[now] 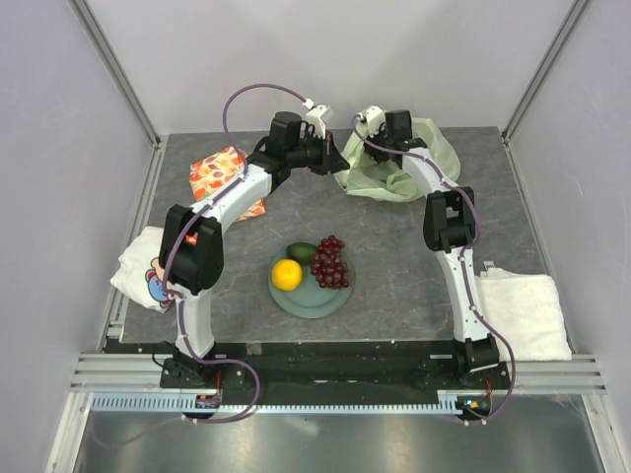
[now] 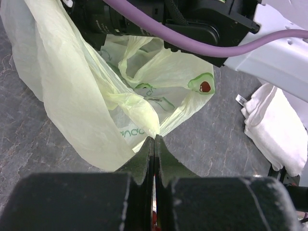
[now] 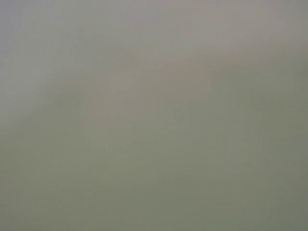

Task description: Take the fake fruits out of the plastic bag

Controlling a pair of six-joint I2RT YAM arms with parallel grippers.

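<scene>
The pale green plastic bag [image 1: 394,185] lies gaping at the back of the table, right of the middle. My left gripper is shut, pinching a twisted bit of the bag's edge at its fingertips. The right gripper reaches into the bag's mouth; its fingers are hidden in the folds, and the right wrist view is only a grey-green blur. Whether it has hold of anything does not show, nor can I make out fruit in the bag. On a plate [image 1: 308,307] lie an orange [image 1: 287,275], a green avocado [image 1: 301,252] and dark red grapes [image 1: 330,264].
An orange-patterned cloth [image 1: 212,175] and a white cloth with a bear picture [image 1: 146,270] lie at the left. A folded white towel [image 1: 523,315] sits front right. Bare tabletop surrounds the plate.
</scene>
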